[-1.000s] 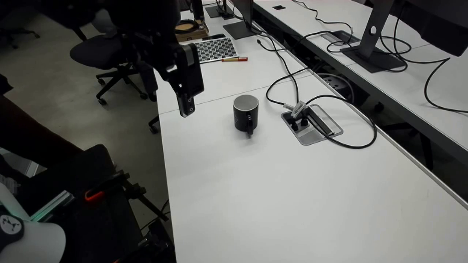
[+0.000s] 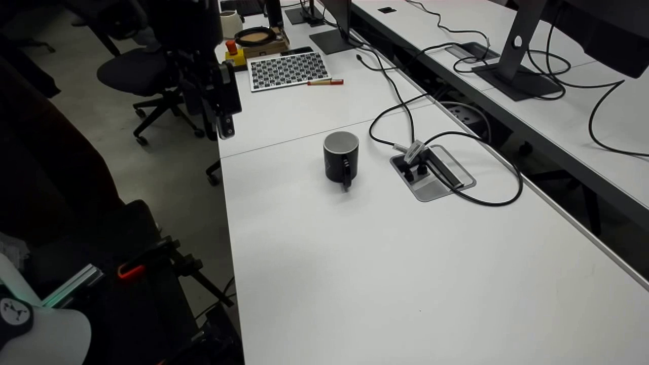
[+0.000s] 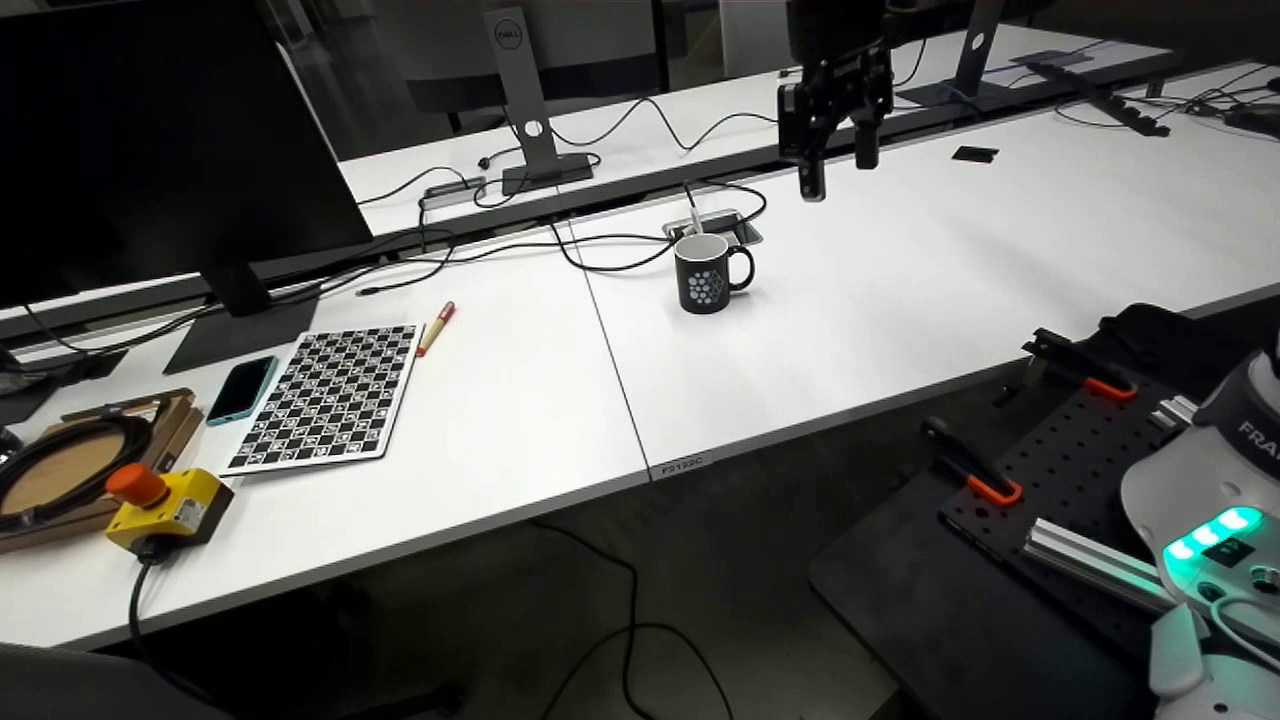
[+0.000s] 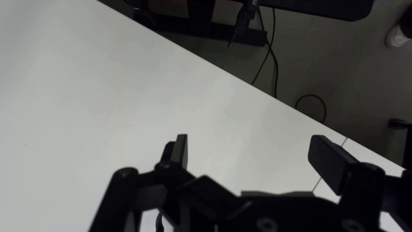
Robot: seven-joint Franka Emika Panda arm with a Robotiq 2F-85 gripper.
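A black mug (image 2: 340, 159) with a pale inside stands upright on the white table (image 2: 365, 274). In the second exterior view the mug (image 3: 703, 278) shows a light dotted print, and its handle points right. My gripper (image 3: 841, 174) hangs high above the table, apart from the mug. At the left of the first exterior view, the gripper (image 2: 217, 133) appears in front of the table's edge. The wrist view has the gripper open, with only bare tabletop between its fingers. At the bottom of that view, part of a dark curved shape (image 4: 159, 222) shows, perhaps the mug's handle.
A cable outlet (image 2: 433, 173) with looping black cables lies behind the mug. A checkered board (image 3: 330, 396), a red-tipped pen (image 3: 437, 328), a phone (image 3: 242, 389) and a yellow emergency stop (image 3: 170, 506) are farther along. The nearer tabletop is clear.
In the first exterior view my gripper has shifted left and slightly up, appearing smaller and farther from the mug. More of the checkered board shows. The mug has not moved.
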